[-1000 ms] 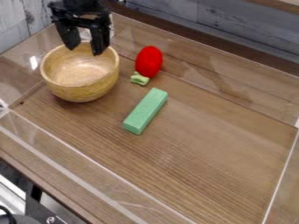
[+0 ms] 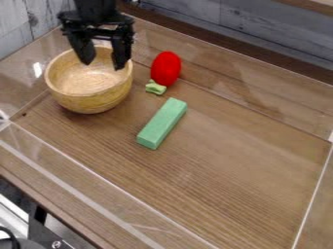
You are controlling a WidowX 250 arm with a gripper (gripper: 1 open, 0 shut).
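My dark gripper (image 2: 96,53) hangs over the back of a pale wooden bowl (image 2: 88,92) at the upper left, its fingers spread open and pointing down; I see nothing held between them. A red oval object (image 2: 166,67) lies to the right of the bowl, with a small light-green item (image 2: 156,88) just in front of it. A long green block (image 2: 162,124) lies diagonally near the middle of the table.
The wooden table (image 2: 221,185) is bare across its front and right. A dark wall (image 2: 260,19) runs along the back right, and a pale panel edge (image 2: 33,29) stands at the far left.
My gripper has shifted slightly right and down from where it was over the bowl a second ago. The bowl and the other objects look unmoved.
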